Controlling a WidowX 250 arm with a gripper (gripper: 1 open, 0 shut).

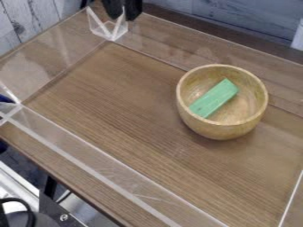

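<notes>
A round tan bowl point(243, 120) sits on the right half of the wooden surface, with a green bar-shaped object point(213, 98) lying inside it. My gripper point(122, 12) is at the top edge, left of centre, dark and mostly out of frame; its fingers are too cropped and blurred to read.
The wooden surface point(136, 160) is clear at the centre and lower right. A strip of clear material runs along the left side, and dark cabling or hardware lies at the lower left corner. White patterned panels border the top left.
</notes>
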